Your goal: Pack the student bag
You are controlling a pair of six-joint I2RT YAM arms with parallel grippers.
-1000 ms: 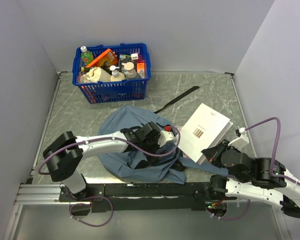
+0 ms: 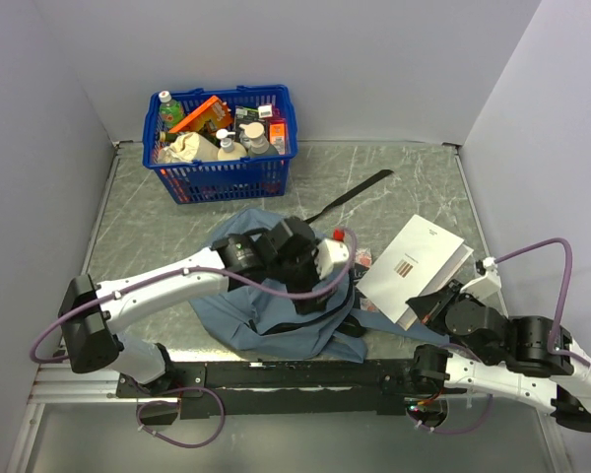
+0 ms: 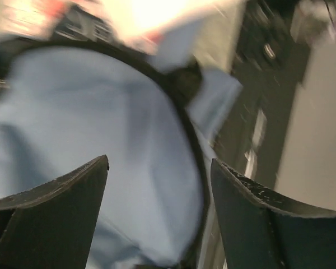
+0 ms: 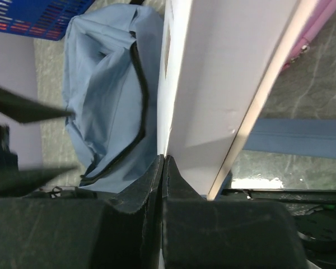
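Note:
The blue-grey student bag (image 2: 266, 313) lies flat and crumpled in the middle of the table, its dark zipper edge curving across it. Over the bag, my left gripper points down with its fingers apart and only bag fabric in sight beyond them. A thick white book (image 2: 412, 264) is held up, tilted, to the right of the bag. My right gripper is shut at the book's lower edge, apparently pinching its thin white cover (image 4: 167, 101). The bag's opening is partly hidden under the left arm.
A blue basket (image 2: 222, 182) filled with bottles and boxes stands at the back left. A black strap (image 2: 350, 195) stretches behind the bag. A pink item (image 4: 319, 25) lies beyond the book. Bare table shows at the back right.
The left arm has risen from the bag, its wrist swinging toward the camera. My right gripper has shifted slightly right and toward the front, and the book has moved and tilted with it.

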